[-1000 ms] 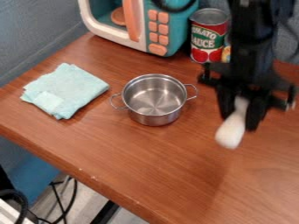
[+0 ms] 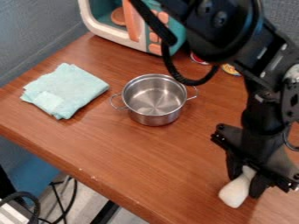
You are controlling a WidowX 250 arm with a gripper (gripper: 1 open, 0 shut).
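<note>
My black gripper is low at the right of the camera view, over the front part of the wooden table, with a white elongated object held between its fingers and hanging down to the tabletop or just above it. Whether the object touches the table, I cannot tell. A steel pot with two handles stands at the middle, up and left of the gripper.
A folded light-blue cloth lies at the left. A toy microwave stands at the back. Cans beside it, on the right, are mostly hidden by my arm. The lower-left tabletop is clear, ending at an edge above cables.
My gripper has moved down and toward the front right with the white object in it, and the arm now covers most of the cans at the back.
</note>
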